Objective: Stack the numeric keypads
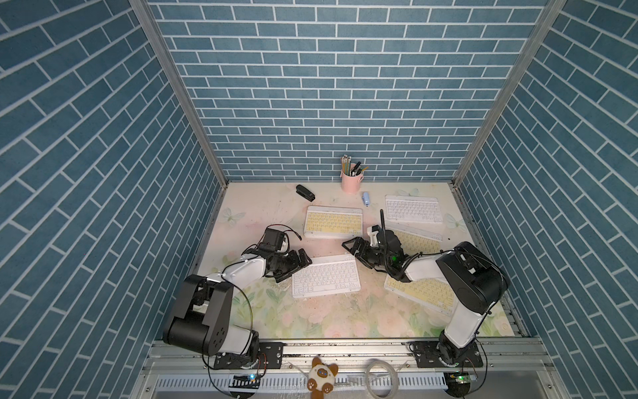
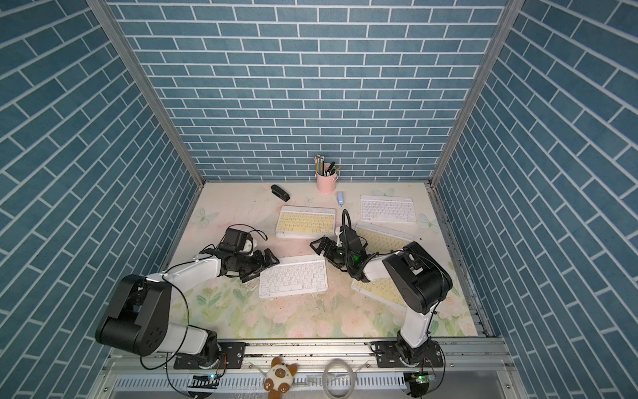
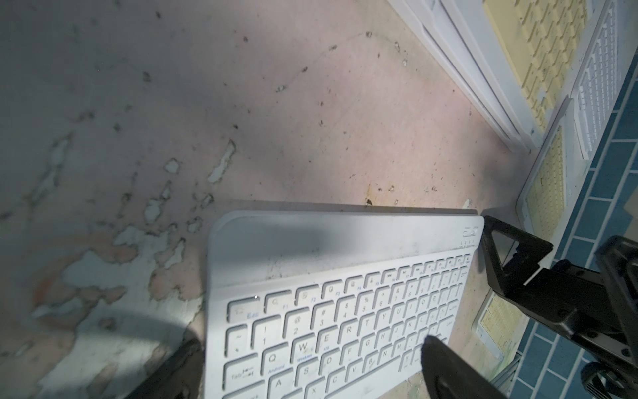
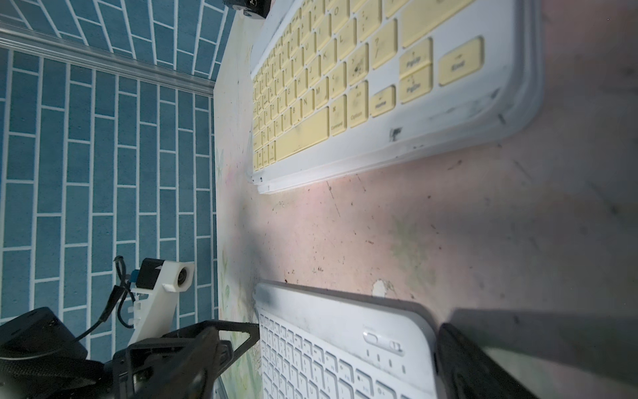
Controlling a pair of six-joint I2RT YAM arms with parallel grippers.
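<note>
A white keypad lies flat on the table between both arms. At its left end stands my left gripper, fingers spread wide, with the keypad's end between the fingers in the left wrist view. My right gripper is open at the far right corner of the same keypad, which shows between its fingers. Behind it lies a yellow-keyed keypad, with layered edges under it like a stack. Another white keypad is at the back right. Two yellow-keyed ones lie at right, partly hidden by my right arm.
A pink pencil cup, a black stapler and a small blue item stand along the back. A strip of bare table separates the front white keypad from the yellow one behind. The table's front left is clear.
</note>
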